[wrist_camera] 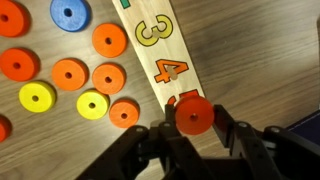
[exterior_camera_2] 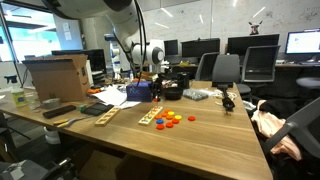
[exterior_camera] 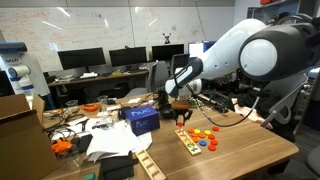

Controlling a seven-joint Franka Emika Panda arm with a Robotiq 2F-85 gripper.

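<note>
In the wrist view my gripper is shut on a red-orange disc (wrist_camera: 194,114) with a small centre hole. The held disc hangs over the end of a wooden number board (wrist_camera: 160,50), partly hiding a red mark beyond the orange 4 and its peg. Loose discs lie left of the board: a blue disc (wrist_camera: 70,13), a yellow disc (wrist_camera: 37,96), another yellow disc (wrist_camera: 92,104), an orange disc (wrist_camera: 109,40) and several other orange ones. Exterior view 1 has my gripper (exterior_camera: 182,122) low over the far end of the board (exterior_camera: 188,141).
A second wooden board (exterior_camera: 148,166) lies nearer the front left. Beyond it are white papers (exterior_camera: 108,141), a blue box (exterior_camera: 142,120) and a brown cardboard box (exterior_camera: 22,140). The table's right side (exterior_camera_2: 215,145) is mostly bare.
</note>
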